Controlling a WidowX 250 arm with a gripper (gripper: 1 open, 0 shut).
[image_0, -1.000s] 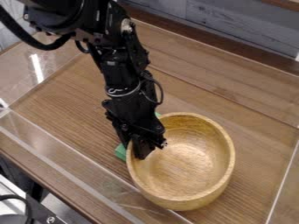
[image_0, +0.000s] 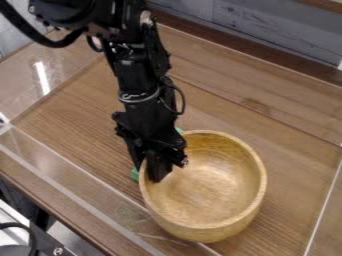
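My black gripper (image_0: 155, 168) reaches down at the left rim of a wooden bowl (image_0: 214, 200), its fingertips at or over that rim; whether they grip it cannot be seen clearly. A green object (image_0: 135, 175) lies mostly hidden just left of the bowl, behind the bowl and gripper.
The wooden table (image_0: 70, 112) has free room at the left, at the back and right of the bowl. A grey panelled wall stands behind it. Dark items sit off the table's front left edge.
The bowl has shifted slightly left in the view along with the gripper at its rim.
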